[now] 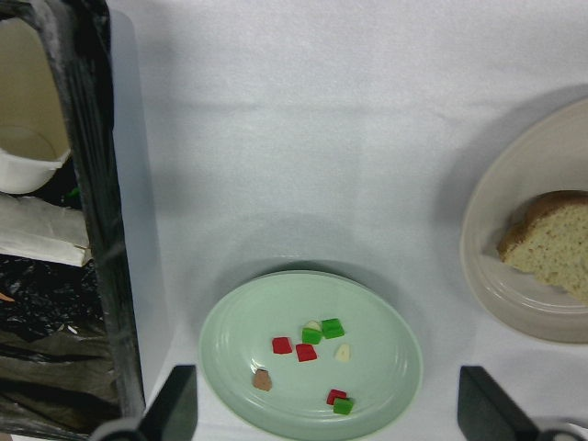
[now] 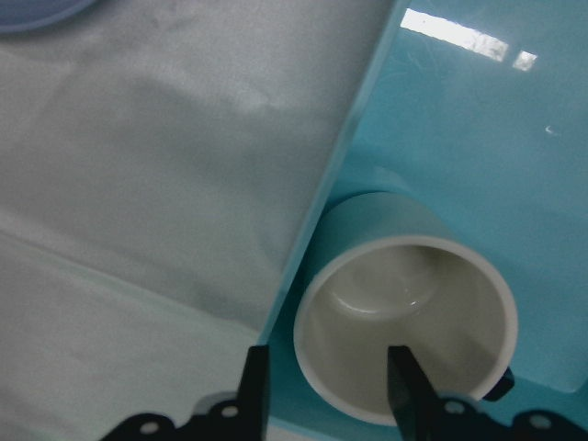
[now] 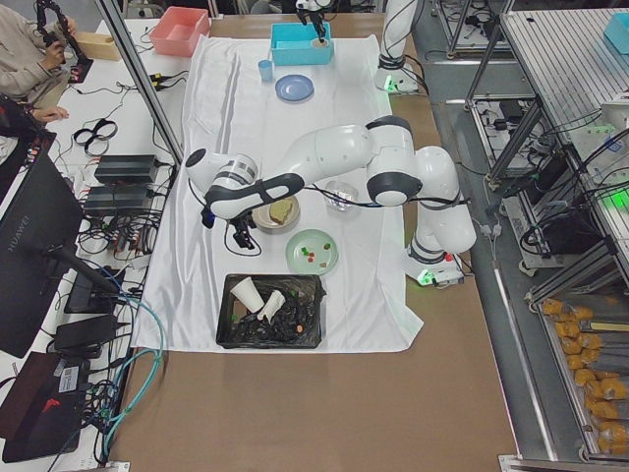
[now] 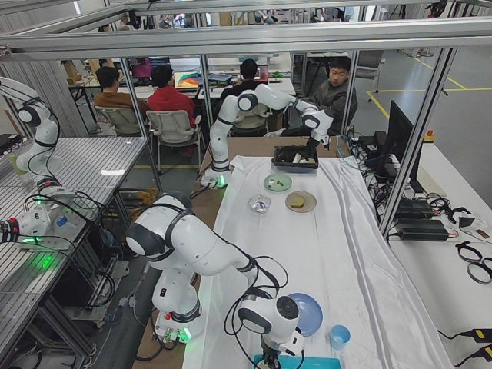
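Note:
My left gripper is open and empty over the white cloth, above a green plate (image 1: 312, 367) with small red, green and pale pieces. A beige plate (image 1: 496, 276) with a bread slice (image 1: 549, 241) lies to its right in the left wrist view. A black-lined bin (image 1: 118, 312) holds white cups (image 1: 23, 173) and a white item (image 1: 41, 239). My right gripper is open at a blue bin (image 2: 514, 129), where a cup (image 2: 395, 303) stands upright against the wall, its mouth facing up.
A blue plate (image 4: 306, 314) and a small blue cup (image 4: 340, 337) stand by the blue bin. A clear container (image 4: 259, 204) is beside the beige plate. The middle of the white cloth is mostly free.

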